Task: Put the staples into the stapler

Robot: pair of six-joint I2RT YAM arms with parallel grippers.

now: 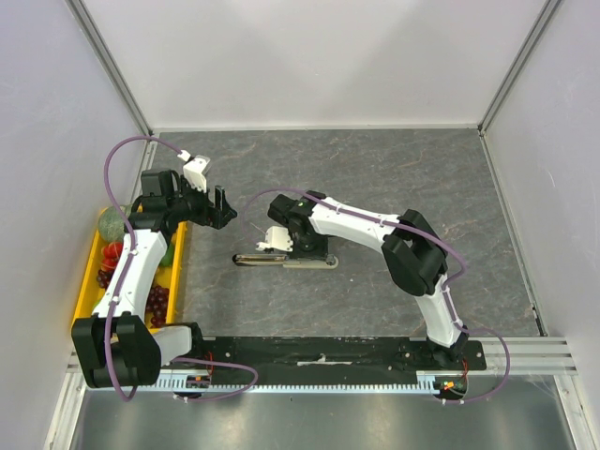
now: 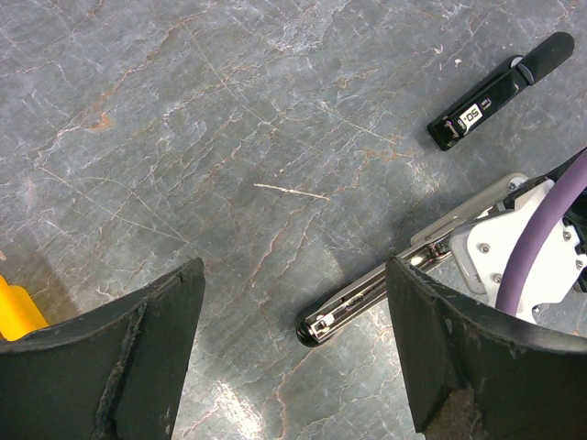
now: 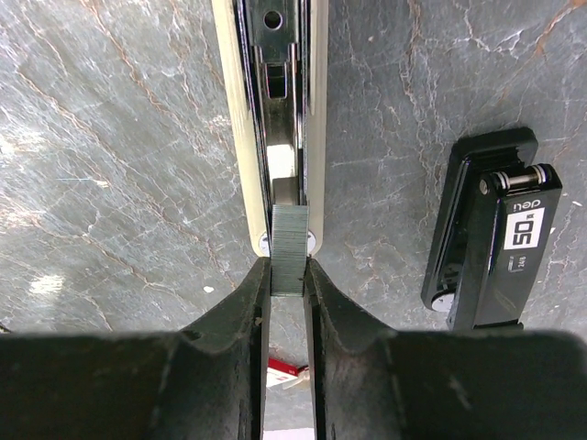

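Observation:
The open stapler lies lengthwise across the middle of the grey table, its channel running away from my right gripper in the right wrist view. My right gripper is shut on a grey strip of staples, held over the end of the channel; whether it rests inside is unclear. My left gripper hangs open to the left of the stapler, nothing between its fingers. In the top view the right arm hides part of the stapler.
A black stapler-like tool marked 24 lies beside the open stapler. A small red and white object lies behind the right fingers. A yellow box of fruit and vegetables stands at the left. The back of the table is clear.

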